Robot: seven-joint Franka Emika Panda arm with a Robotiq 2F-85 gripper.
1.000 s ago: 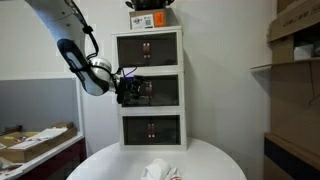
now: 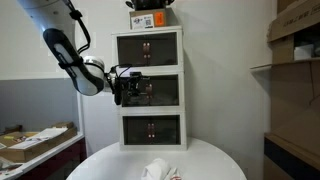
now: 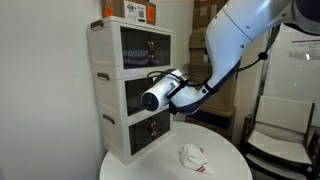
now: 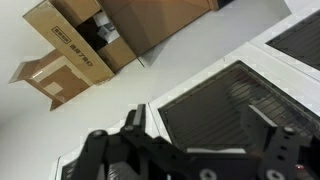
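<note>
A white three-tier cabinet (image 2: 119,110) with dark double doors stands at the back of the round white table (image 2: 110,163). Level with its middle tier is my gripper (image 2: 122,88), in front of the left side of the dark middle doors (image 2: 163,91). In the wrist view the gripper is open, its two fingers wide apart, and nothing shows between them but a dark cabinet door (image 4: 215,108). Whether any finger touches the cabinet cannot be told. A crumpled white cloth (image 3: 193,156) lies on the tabletop.
An orange-and-white box (image 2: 147,19) sits on top of the cabinet. Cardboard boxes (image 2: 295,95) fill the right side, and an open carton (image 2: 38,145) lies on a side table at left. A chair (image 3: 282,130) stands beyond the table. Most of the tabletop is bare.
The arm and gripper have shifted slightly to the left in the first exterior view. Cabinet doors and cloth look the same.
</note>
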